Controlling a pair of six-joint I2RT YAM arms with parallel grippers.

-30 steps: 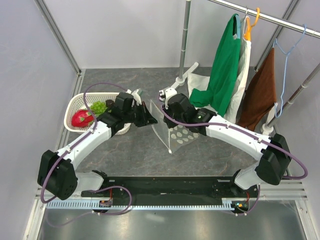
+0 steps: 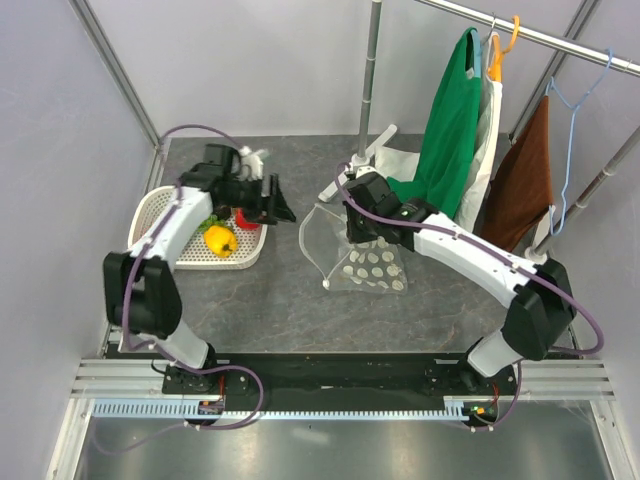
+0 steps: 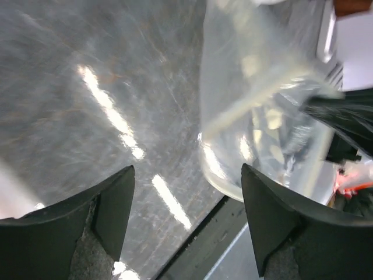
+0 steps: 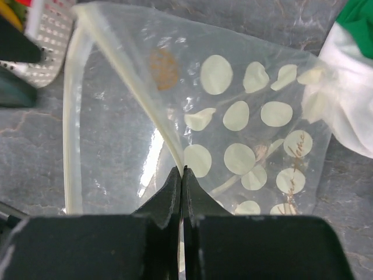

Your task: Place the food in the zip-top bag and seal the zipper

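Observation:
The zip bag point(image 2: 370, 270), clear with pale dots, lies on the floor, its mouth spread open. My right gripper point(image 2: 352, 230) is shut on the bag's mouth edge; in the right wrist view the pale zipper strip runs into its closed fingertips point(image 4: 182, 175). My left gripper point(image 2: 270, 205) stands open, apart from the bag, above the basket's right side, with nothing visible between its fingers in the left wrist view. The white basket point(image 2: 150, 230) holds a yellow pepper point(image 2: 220, 240), a red item point(image 2: 247, 220) and greens, partly hidden by the left arm.
A clothes rack point(image 2: 365, 80) stands at the back right with green point(image 2: 445, 120), white and brown cloths hanging, some reaching the floor behind the bag. Bare grey floor lies in front of the bag and basket.
My left gripper has let go of the bag and moved back left, opening. My right gripper and the bag's edge have shifted slightly, the mouth now spread flatter.

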